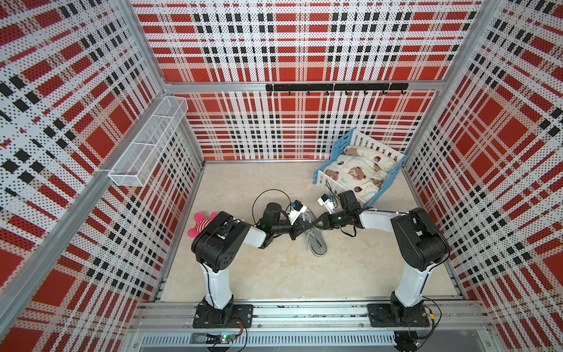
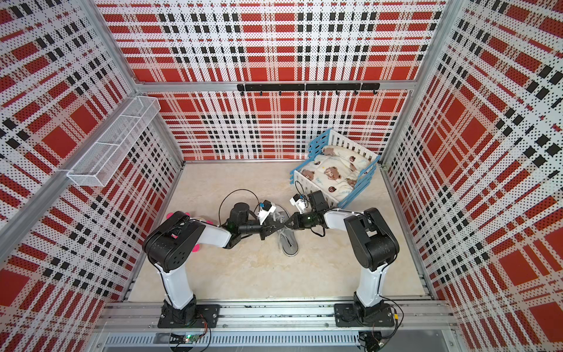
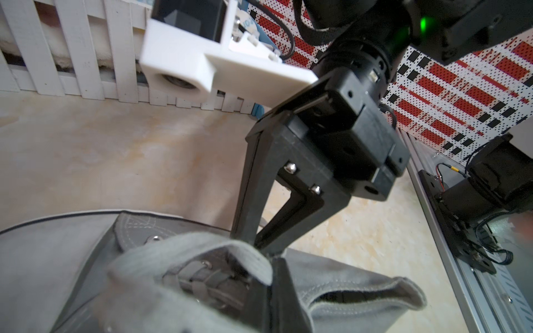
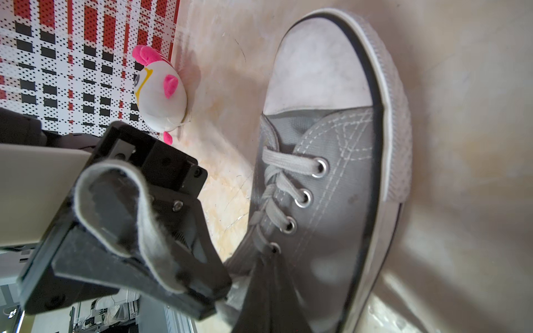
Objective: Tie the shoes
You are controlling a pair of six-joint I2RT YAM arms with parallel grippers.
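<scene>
A grey canvas sneaker [image 4: 338,233] with a white toe lies on the table between my grippers, which meet over its lacing. In the left wrist view a flat grey lace loop [image 3: 183,247] arches over the shoe beside the fingertips. My left gripper [image 1: 305,227] is shut; a lace [image 4: 133,205] loops upright at it in the right wrist view, though whether its tips pinch it is hidden. My right gripper [image 1: 318,224] is low at the laces from the right, shut; I cannot tell whether lace is between its fingertips.
A toy cot [image 1: 357,170] with a blanket stands at back right. A pink striped plush [image 1: 202,221] lies at the left. A wire basket [image 1: 146,140] hangs on the left wall. The table's front and back left are clear.
</scene>
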